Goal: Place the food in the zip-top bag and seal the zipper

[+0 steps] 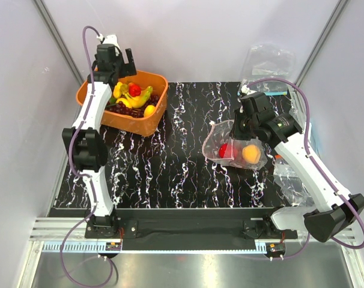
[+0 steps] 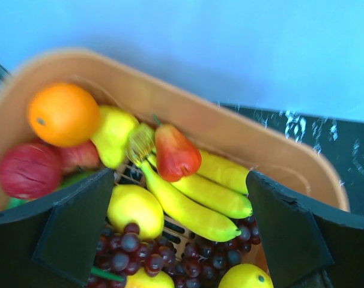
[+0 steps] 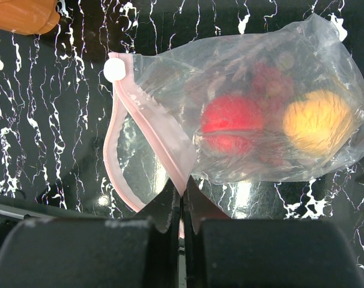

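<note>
An orange bin [image 1: 146, 123] of fruit sits at the back left, holding bananas [image 2: 194, 210], a red pepper-like fruit [image 2: 176, 153], an orange [image 2: 65, 114] and grapes. My left gripper [image 1: 116, 57] hangs open above it, empty. The zip top bag [image 3: 164, 72] lies on the right, with a red fruit [image 3: 230, 117] and an orange-yellow fruit [image 3: 317, 120] inside. My right gripper is shut on the bag's pink zipper edge at the bag's open end.
Spare clear bags [image 1: 266, 66] lie at the back right and along the right edge. The middle of the black marbled table [image 1: 170, 180] is clear.
</note>
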